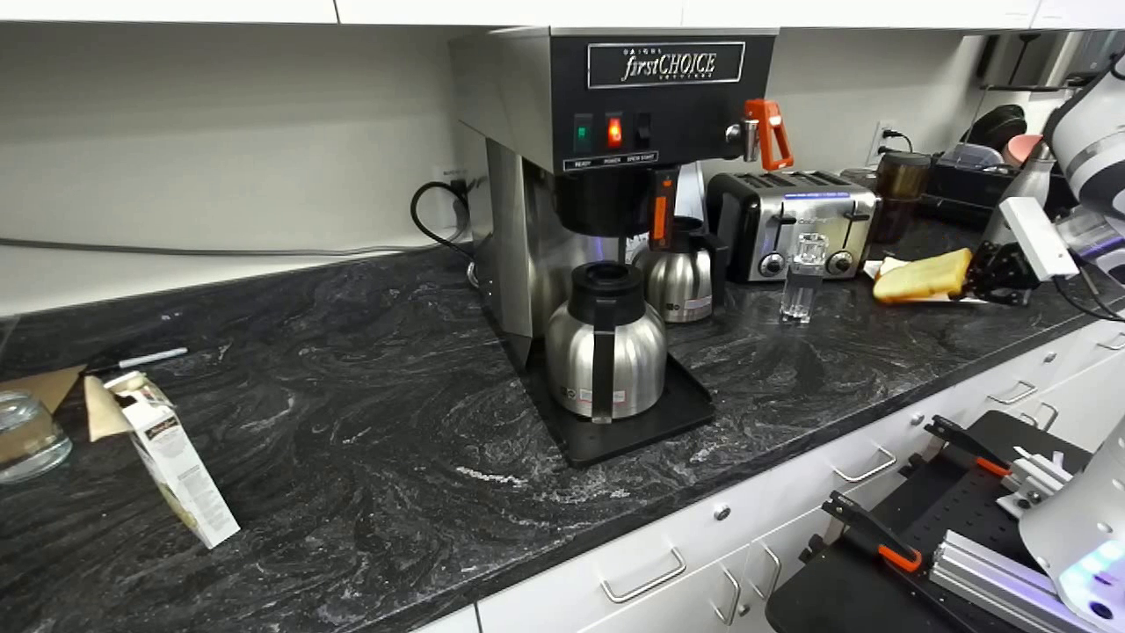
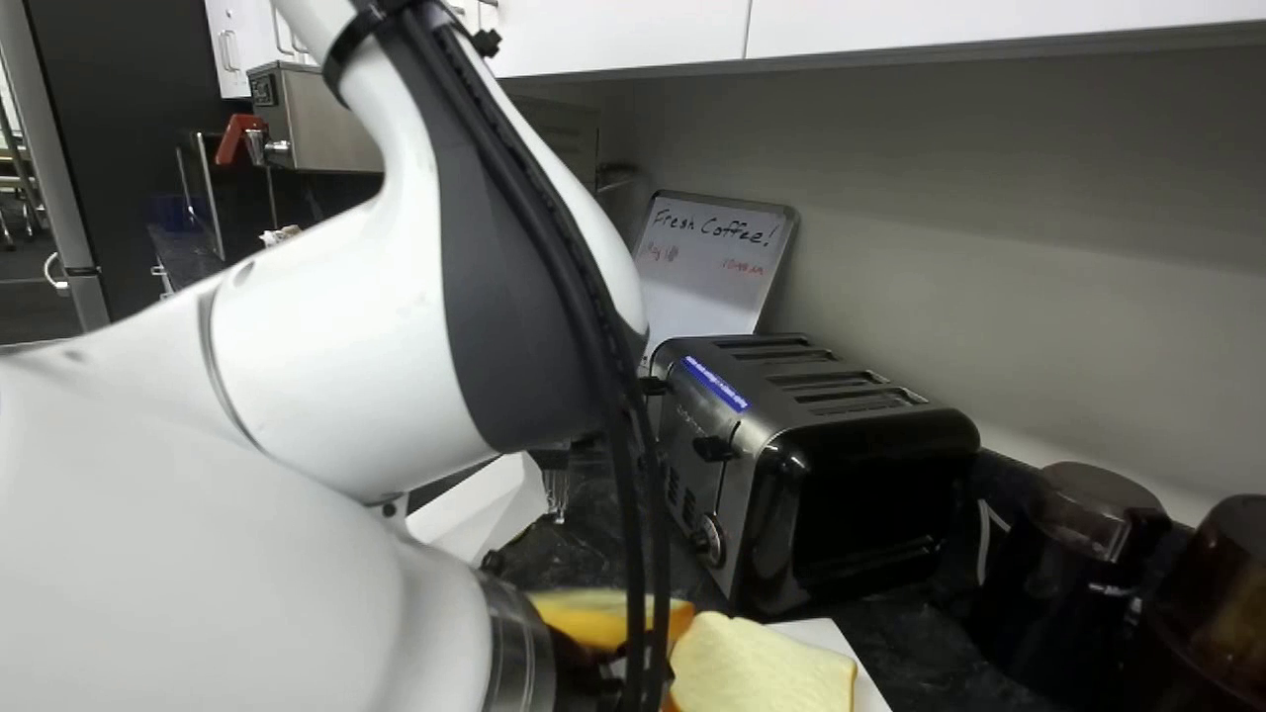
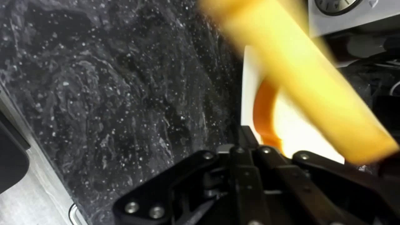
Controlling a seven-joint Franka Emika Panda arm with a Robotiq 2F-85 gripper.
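Observation:
My gripper is at the plate, its fingers close together and shut, with nothing showing between them. Just beyond the fingertips in the wrist view, a tilted bread slice (image 3: 300,71) appears blurred and edge-on. In exterior view 1 that slice (image 1: 924,279) shows its broad face directly left of the gripper (image 1: 986,276). Whether it touches the fingers or the plate I cannot tell. Another slice (image 2: 762,667) lies on the white plate (image 2: 845,647), partly covered in the wrist view. The arm hides the gripper in exterior view 2.
A four-slot toaster (image 1: 793,227) stands behind and left of the plate. A clear grinder (image 1: 804,280) is in front of it, and the coffee maker (image 1: 506,105) with a steel carafe (image 1: 633,364) is farther left. Dark counter (image 3: 123,90) lies bare beside the plate.

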